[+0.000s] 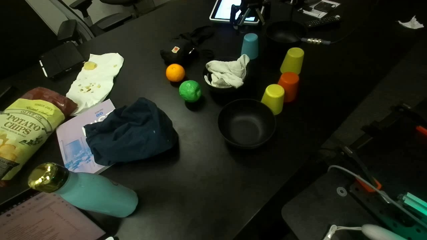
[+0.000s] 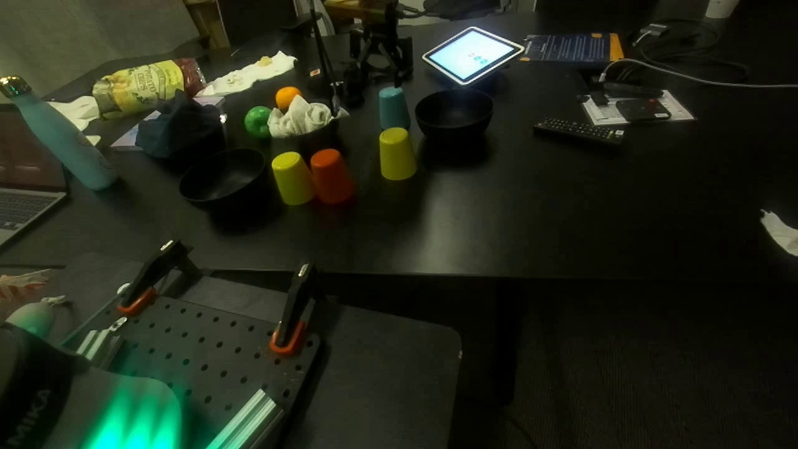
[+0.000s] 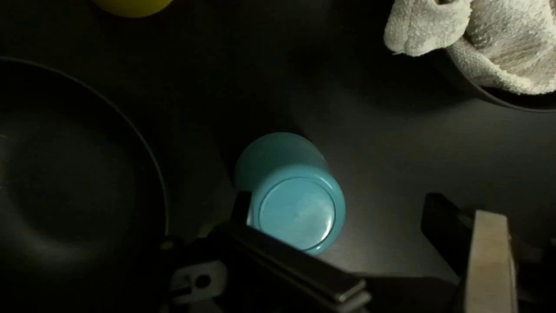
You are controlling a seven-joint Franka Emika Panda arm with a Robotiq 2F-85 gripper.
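In the wrist view, the blue cup [image 3: 297,214] stands upside down, its round base facing up. My gripper is wide open above the table. Its left finger [image 3: 240,208] overlaps the cup's left edge, while the right finger [image 3: 443,224] is well clear on the right; contact cannot be told. From exterior view 1, the gripper [image 1: 249,24] appears at the top, in front of the tablet and behind the blue cup [image 1: 250,46]. Nothing is held between the fingers.
A black bowl [image 3: 78,172] lies left of the blue cup in the wrist view; a bowl with a white cloth [image 3: 508,47] is at upper right. Yellow cups [image 1: 273,98] and an orange cup [image 1: 289,86] stand near another empty bowl [image 1: 247,124]. The right tabletop [image 2: 568,217] has a remote, papers, a phone and cables on it.
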